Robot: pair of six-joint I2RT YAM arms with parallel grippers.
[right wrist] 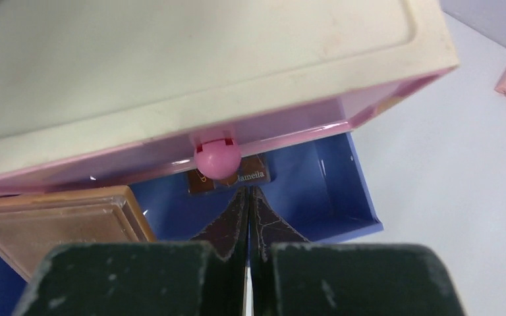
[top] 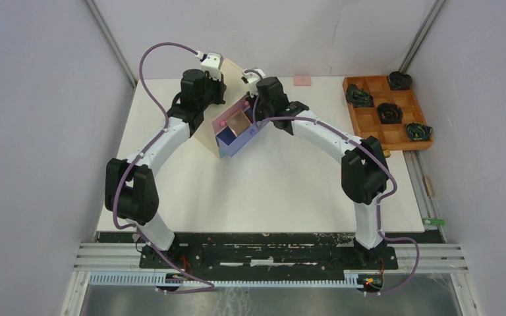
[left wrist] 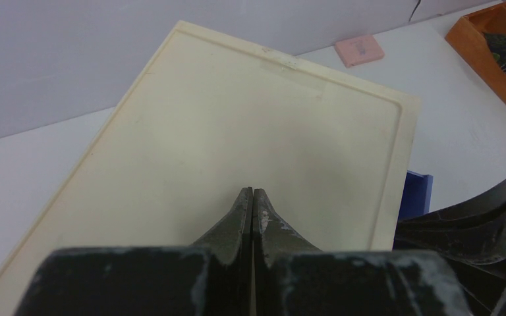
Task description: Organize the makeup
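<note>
A cream-topped pink drawer box [top: 234, 69] stands angled at the back centre, a blue drawer [right wrist: 316, 197] pulled out beneath its pink front and round pink knob [right wrist: 218, 159]. A brown compact [right wrist: 53, 230] and small brown items lie in the drawer. My left gripper [top: 219, 95] is at the box's top, shut; in the left wrist view its fingertips [left wrist: 263, 214] meet before the cream lid, and whether they grip it is hidden. My right gripper is shut, nothing visible between its fingers, over the drawer just below the knob.
A wooden compartment tray [top: 375, 138] with dark bundles stands at the right. A pink block [top: 302, 81] lies by the back wall. The table's front and left are clear.
</note>
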